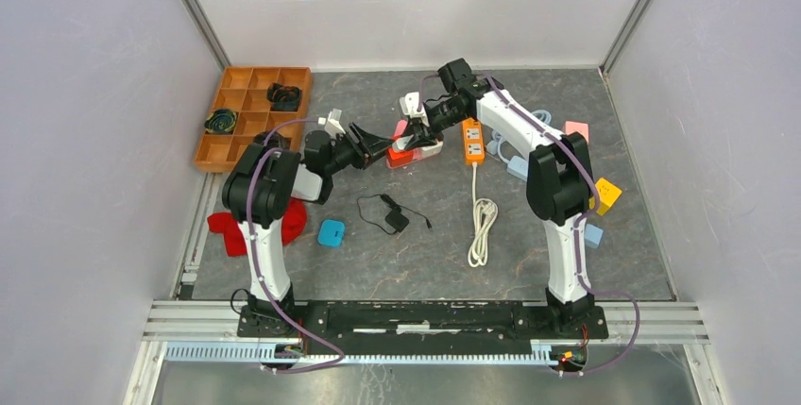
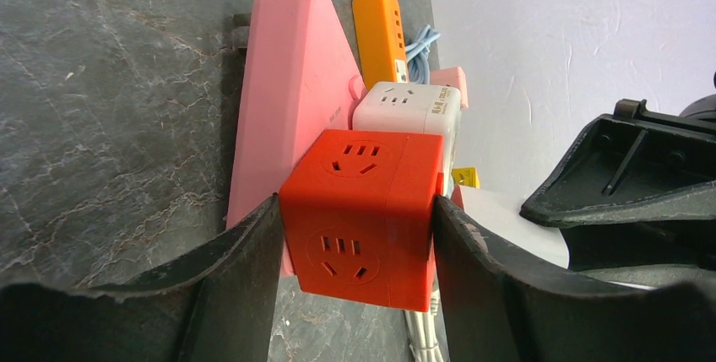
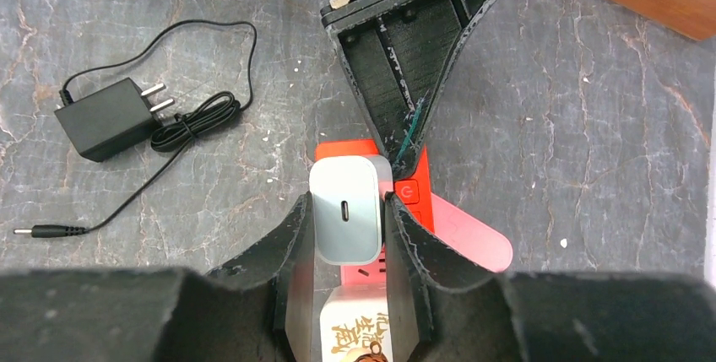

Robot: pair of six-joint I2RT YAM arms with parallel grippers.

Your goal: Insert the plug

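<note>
A red cube socket (image 2: 359,210) is held by my left gripper, shut on it; it sits against a pink block (image 2: 270,92) and a white socket unit (image 2: 397,105). My right gripper has its fingers on either side of a white plug (image 3: 344,185), which lies over the red socket's side in the right wrist view. The plug's pins are hidden, so I cannot tell how far it is in. In the top view both grippers meet at the red socket (image 1: 400,158).
An orange power strip (image 1: 473,145) with a coiled white cable stands right of them. A black adapter (image 3: 105,121) lies in front. A wooden organizer (image 1: 208,150) is at back left. The front middle has bare floor around a blue square (image 1: 331,232).
</note>
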